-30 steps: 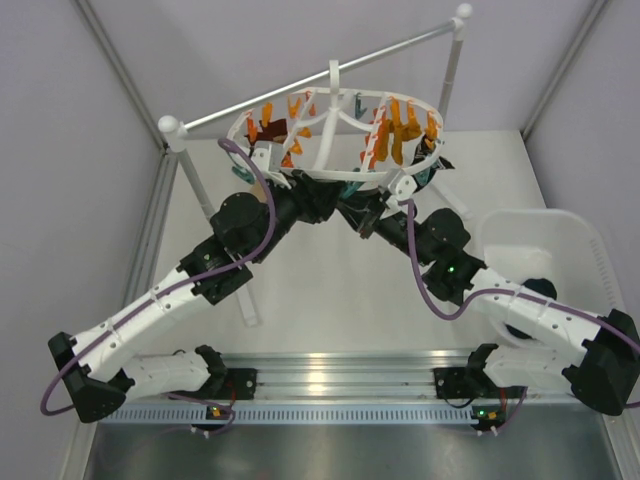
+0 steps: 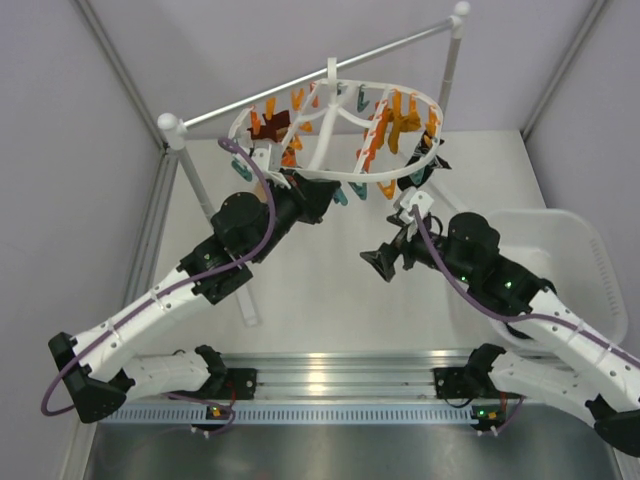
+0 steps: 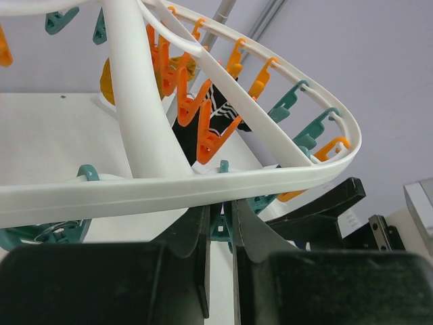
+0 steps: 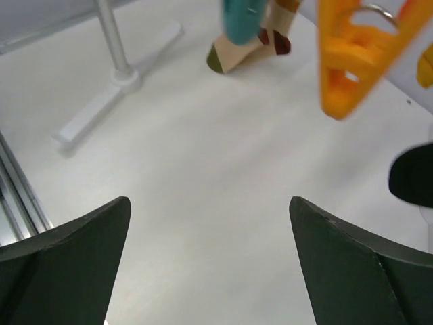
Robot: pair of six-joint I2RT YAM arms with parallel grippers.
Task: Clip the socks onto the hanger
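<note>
The white round hanger (image 2: 381, 178) carries orange and teal clips around its rim. A dark red sock (image 2: 270, 127), a mustard sock (image 2: 405, 122) and a black-and-white sock (image 3: 221, 112) hang from it. My left gripper is at the near rim from below, its fingers close together with a narrow gap. A teal clip (image 3: 220, 231) shows in and behind that gap; whether it is gripped is hidden. Lower right of the rim, my right gripper stands open and empty. Above its fingers hang an orange clip (image 4: 352, 57) and a teal clip (image 4: 242, 20), both blurred.
A white bin (image 2: 575, 250) stands at the right, with something dark partly visible in it behind my right arm. The hanger hangs from a white stand bar (image 2: 260, 97). Bare white table (image 2: 315, 290) lies below the hanger.
My right gripper has backed away from the near rim, moving right and down, and its fingers have spread. The left arm keeps its place. The hanger has shifted slightly.
</note>
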